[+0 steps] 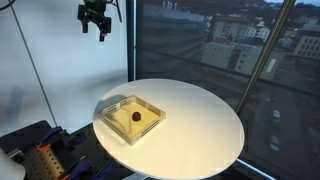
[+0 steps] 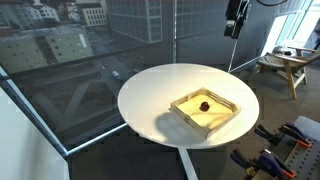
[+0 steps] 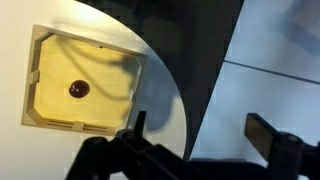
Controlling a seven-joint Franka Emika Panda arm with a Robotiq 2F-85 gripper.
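A small dark red round object lies inside a shallow wooden tray with a yellowish floor. In the wrist view the dark object shows left of the tray's middle, and the tray's rim fills the left part. My gripper hangs high above the table's edge, well apart from the tray. Its black fingers are spread wide in the wrist view, the right finger against a pale wall panel. Nothing sits between them. In the second exterior view the gripper is at the top right.
The round white table is bare around the tray, with wide free room on the side away from the arm. Behind it stand large windows. A wooden chair stands at the far right, off the table.
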